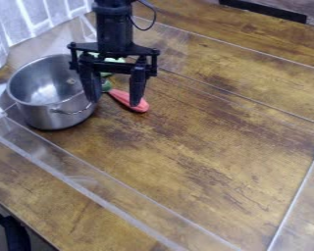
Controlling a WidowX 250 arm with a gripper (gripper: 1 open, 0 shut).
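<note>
My black gripper (114, 86) hangs at the upper left of the camera view, beside a steel pot (48, 108) and over a red toy carrot (130, 103). The carrot lies on the wooden table just right of the pot, partly hidden by the gripper. Whether anything is between the fingers I cannot tell.
A green object (113, 60) is partly hidden behind the arm. Clear plastic edging runs along the front left and right of the table (212, 147). The middle and right of the table are clear.
</note>
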